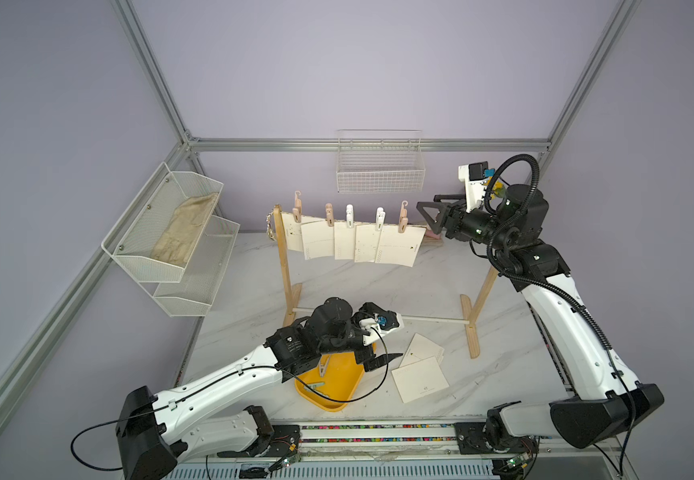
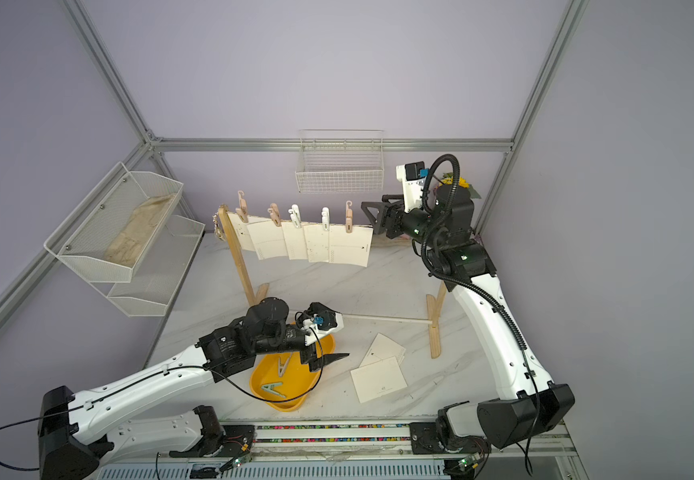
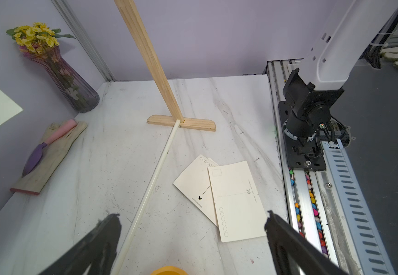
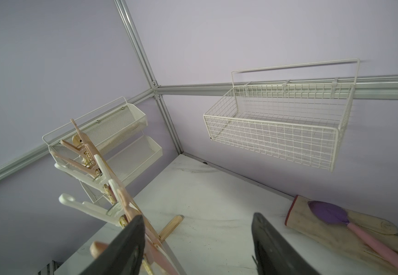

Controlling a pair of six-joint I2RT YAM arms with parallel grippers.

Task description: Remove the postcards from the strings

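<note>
A row of white postcards hangs from a string on the wooden stand, held by pink and white clothespins. My right gripper is open just beside the right end of the row; its wrist view looks along the pins. My left gripper stands open low over the yellow tray, which has a few clothespins in it. Three loose postcards lie on the table right of the tray.
Wall racks are at the left, a wire basket on the back wall. A vase of flowers and a glove with a purple trowel are at the back right. A white bar crosses the stand's foot.
</note>
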